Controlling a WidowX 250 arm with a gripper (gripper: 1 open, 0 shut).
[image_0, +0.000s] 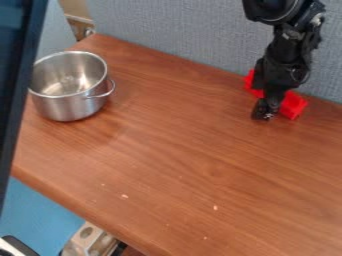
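My black gripper is lowered to the table at the back right, against a red object that lies by the grey back panel. The arm hides the middle of the red object, which shows on both sides of the gripper. The fingers are dark and overlapping, so their opening is hard to make out; the gripper reads as open. A steel pot with side handles stands at the left of the wooden table.
The grey panel bounds the table at the back. A dark vertical edge runs down the far left of the view. The middle and front of the table are clear apart from small specks.
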